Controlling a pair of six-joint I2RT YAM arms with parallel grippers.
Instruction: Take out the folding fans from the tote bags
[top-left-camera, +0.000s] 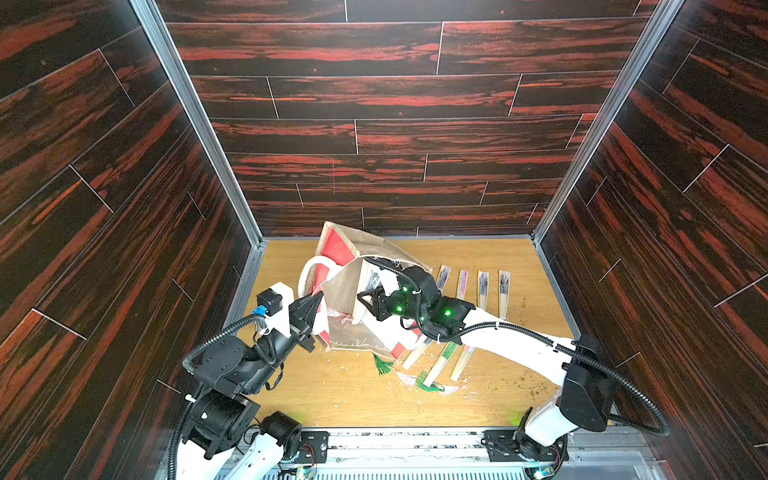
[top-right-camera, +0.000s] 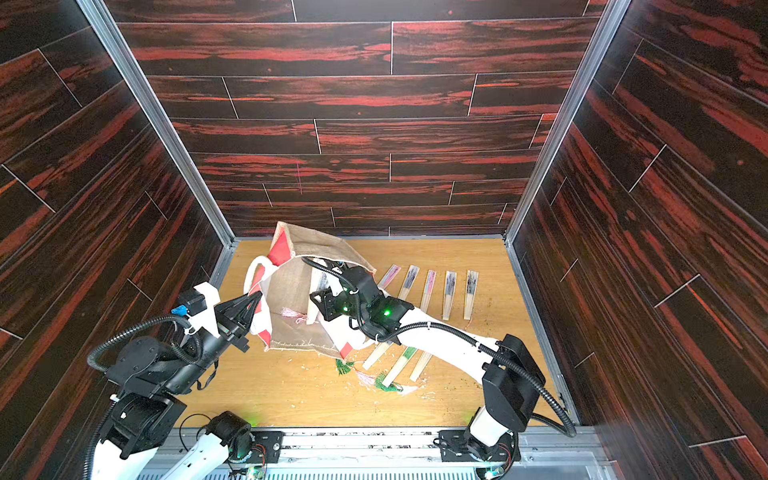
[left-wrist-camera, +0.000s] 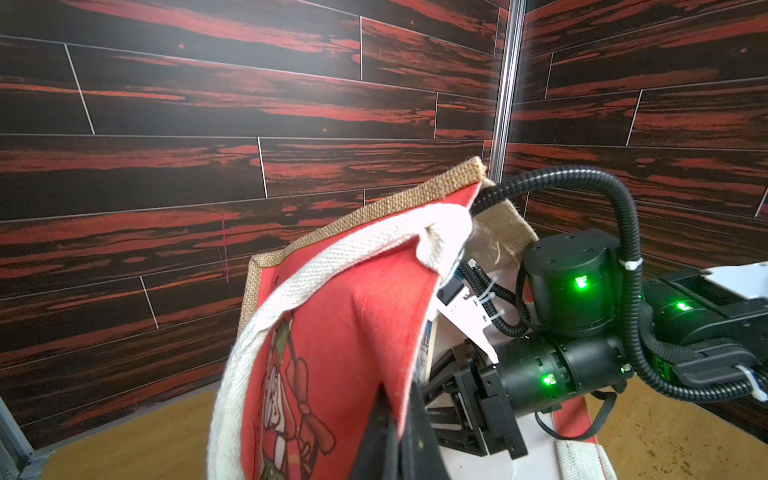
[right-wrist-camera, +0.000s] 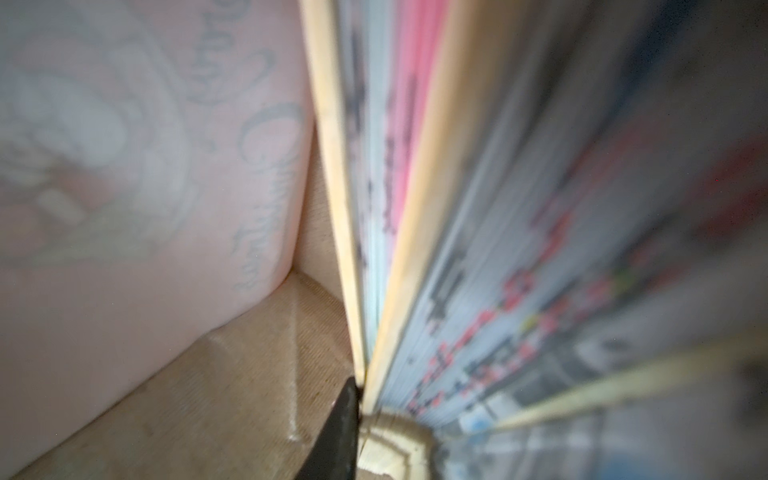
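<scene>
The tote bag, beige with red and white sides, is held tilted, its mouth facing the front. My left gripper is shut on its red side panel near the white handle; the cloth bunches at the fingertips. At the mouth, my right gripper stands part open beside a pale folding fan. Close up in the right wrist view are pleated fans with wooden edge sticks; one dark finger shows beside them. The fans' far ends are out of sight.
Several folding fans lie side by side on the wooden table right of the bag, one with a grey-patterned top. A green tassel lies in front of the bag. The front-left tabletop is mostly clear.
</scene>
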